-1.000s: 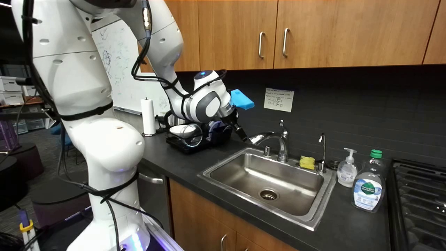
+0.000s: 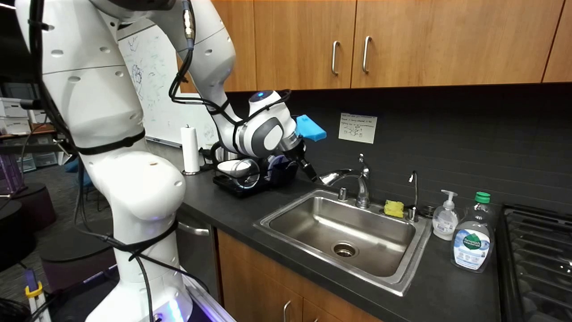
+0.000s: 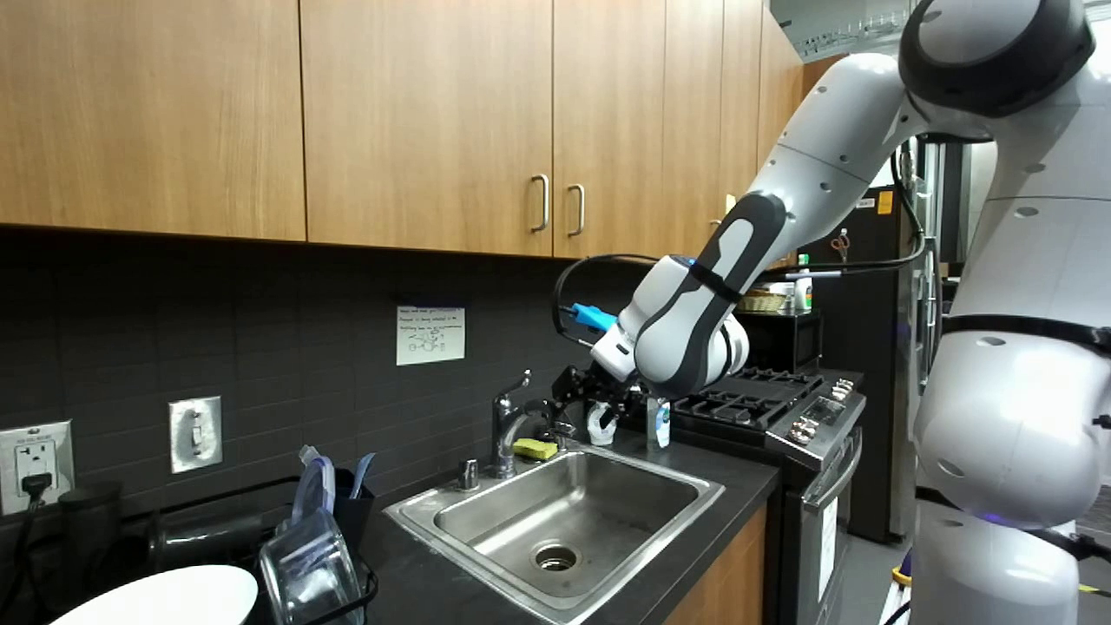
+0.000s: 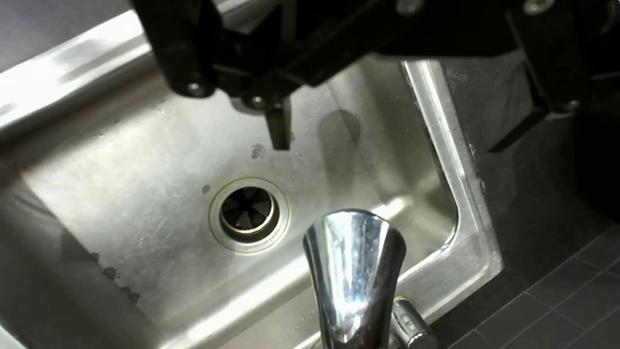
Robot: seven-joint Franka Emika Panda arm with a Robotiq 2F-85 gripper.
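My gripper is open, its two black fingers wide apart with nothing between them. In the wrist view one fingertip (image 4: 279,129) shows over the sink basin and the other over the dark counter past the rim. The chrome faucet spout (image 4: 354,273) rises at the bottom of that view. In exterior view 1 the gripper (image 2: 309,171) points down close to the end of the faucet (image 2: 343,174); whether they touch cannot be told. The steel sink (image 2: 279,214) is empty, with its drain (image 4: 248,214) uncovered.
Behind the sink lies a yellow sponge (image 2: 394,209) beside a small tap (image 2: 413,193). A soap pump (image 2: 445,220) and a dish soap bottle (image 2: 472,247) stand right, near the stove (image 2: 541,257). A dish rack (image 2: 241,185) sits left. The counter's front strip is clear.
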